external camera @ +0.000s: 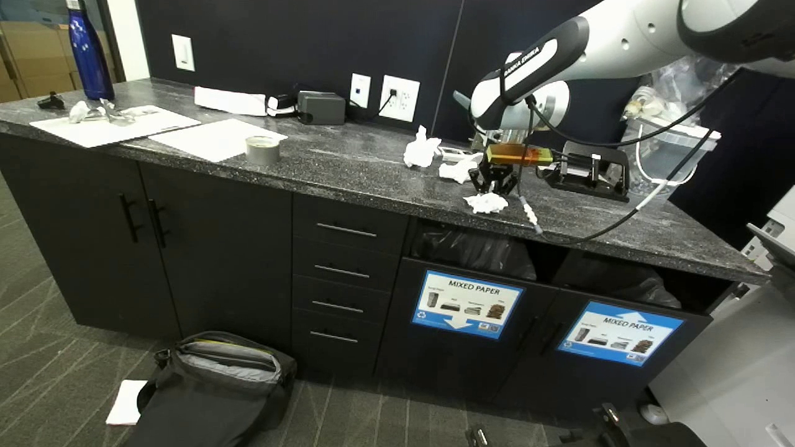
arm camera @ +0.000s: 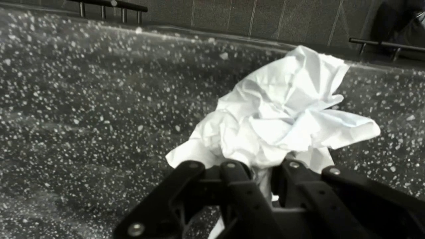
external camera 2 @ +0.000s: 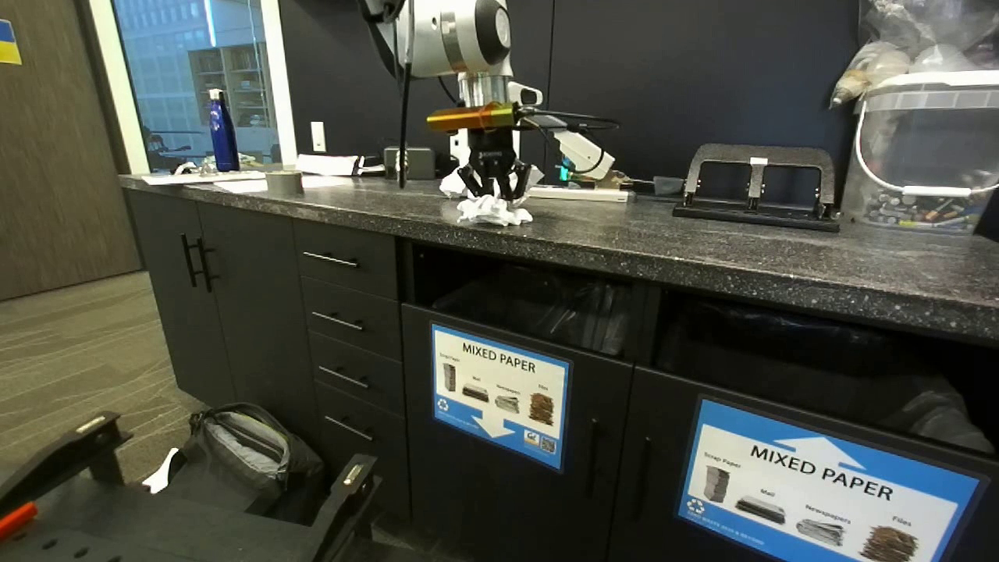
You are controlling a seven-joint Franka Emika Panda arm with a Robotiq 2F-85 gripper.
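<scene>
A crumpled white paper (arm camera: 279, 107) fills the middle of the wrist view, close to the counter's front edge. My gripper is shut on it, with a pinched fold showing between the black fingers. From the side, the same paper (external camera 2: 494, 211) hangs or rests at counter level under the gripper (external camera 2: 496, 192); I cannot tell whether it still touches the surface. Two more crumpled papers lie behind: one upright wad (external camera: 422, 149) and a flatter one (external camera: 459, 169) just left of the gripper (external camera: 492, 190).
Below the counter edge are open bin slots (external camera: 473, 249) over "MIXED PAPER" signs. A black hole punch (external camera 2: 756, 187) and a clear bucket (external camera 2: 922, 154) stand to the right. A tape roll (external camera: 262, 149) and flat sheets (external camera: 216, 140) lie left. The counter between tape and wads is clear.
</scene>
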